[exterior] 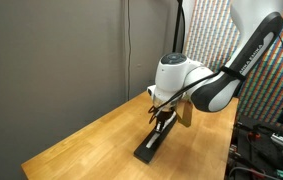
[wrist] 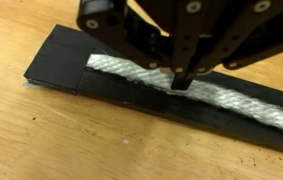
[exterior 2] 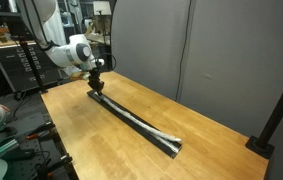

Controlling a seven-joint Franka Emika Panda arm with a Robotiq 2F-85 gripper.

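A white braided rope (wrist: 236, 98) lies lengthwise along a long black strip (wrist: 56, 60). In the wrist view, the rope's cut end is near the left end of the strip. My gripper is right over the rope, with its dark fingertips close together at the rope's surface. Whether any rope is between them is hidden. Exterior view 1 has the gripper (exterior: 159, 116) low above the black strip (exterior: 146, 153). From the other side, the strip (exterior 2: 131, 120) runs away from the gripper (exterior 2: 96, 88) across the table.
The wooden table (exterior: 81, 150) is bare on both sides of the strip. A grey wall panel (exterior: 61, 70) stands behind it. A dark post (exterior 2: 281, 100) rises at the table's right edge in exterior view 2.
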